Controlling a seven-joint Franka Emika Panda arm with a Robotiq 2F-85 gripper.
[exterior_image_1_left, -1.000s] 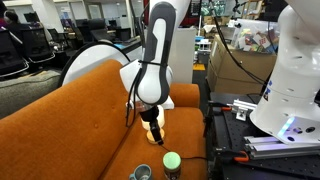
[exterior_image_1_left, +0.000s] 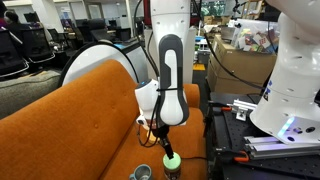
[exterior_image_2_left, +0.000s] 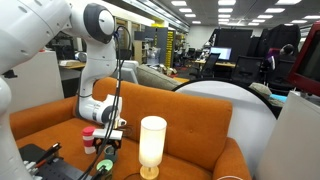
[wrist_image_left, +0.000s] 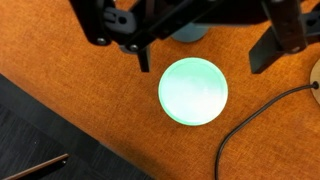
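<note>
A round pale-green top (wrist_image_left: 193, 91) faces up into the wrist view; exterior view 1 shows it on a dark brown jar (exterior_image_1_left: 172, 163) at the sofa's front. My gripper is open, its dark fingers spread to either side with nothing held between them. In the wrist view, the green top lies below and between the fingertips. From the side, the gripper (exterior_image_1_left: 157, 149) hangs just behind and left of the jar; the exact height gap is hard to judge. A grey cup (exterior_image_1_left: 143, 171) sits close by, partly hidden by my gripper in the wrist view.
A white lamp (exterior_image_2_left: 152, 142) with a wooden base stands on the orange seat, its dark cable (wrist_image_left: 240, 125) running near the green top. Red-and-white cups (exterior_image_2_left: 88, 137) stand close to my arm. The sofa's backrest (exterior_image_2_left: 190, 100) rises behind.
Over the last second my gripper has moved toward the green-topped jar, rightward and closer to the camera in exterior view 1. Since about a second ago my gripper has moved closer to the green-topped jar.
</note>
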